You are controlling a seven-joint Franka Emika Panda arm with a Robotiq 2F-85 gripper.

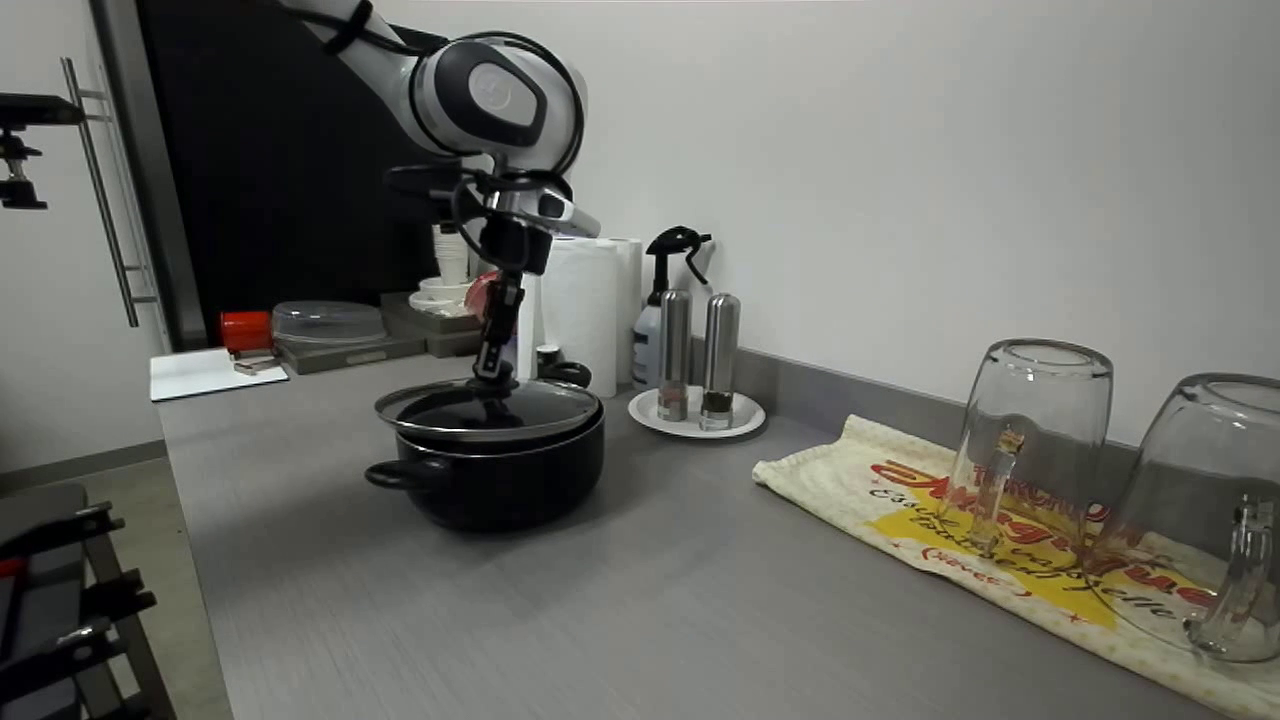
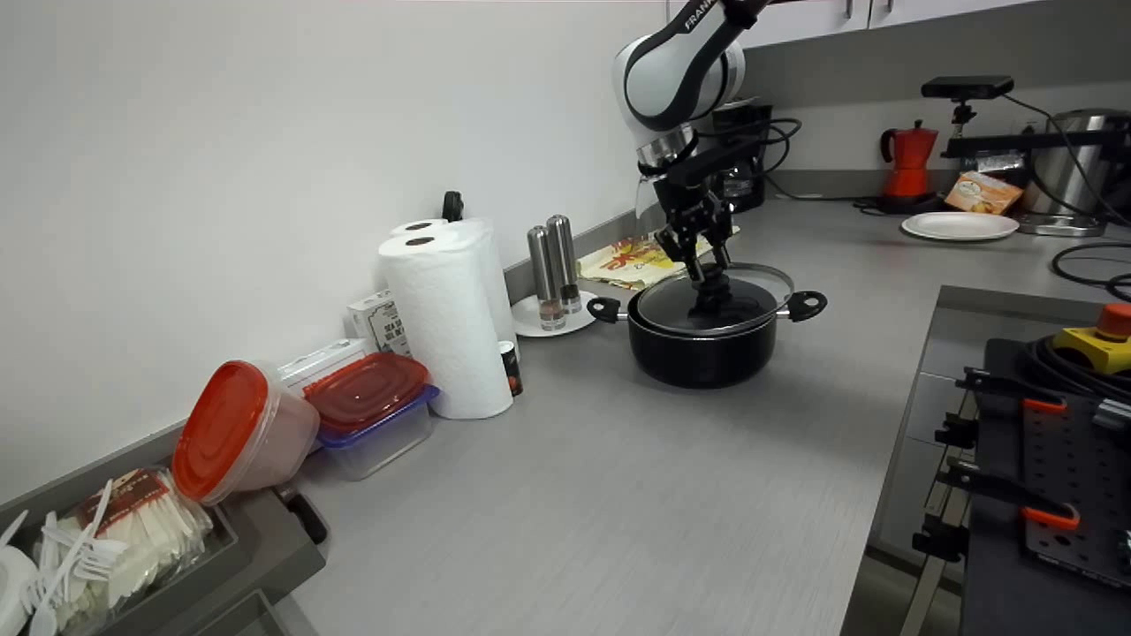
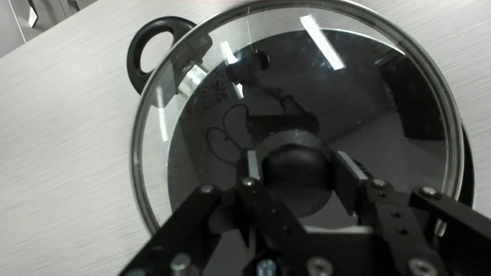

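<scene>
A black two-handled pot (image 1: 510, 490) stands on the grey counter. Over its opening is a round glass lid (image 1: 438, 410) with a metal rim, off-centre toward one handle and slightly tilted. In exterior view 1 the lid's left side juts past the pot's rim, and whether it rests on the rim all round I cannot tell. My gripper is shut on the lid's black knob (image 3: 297, 174), one finger on each side of it. From the other side, the pot (image 2: 700, 360) and lid (image 2: 779, 277) appear below my gripper (image 2: 710, 274).
Salt and pepper mills stand on a white plate (image 1: 750, 416) behind the pot, near paper towel rolls (image 2: 440, 318). Two glass mugs (image 1: 1032, 444) sit upside down on a printed cloth (image 1: 828, 468). The counter in front of the pot is clear.
</scene>
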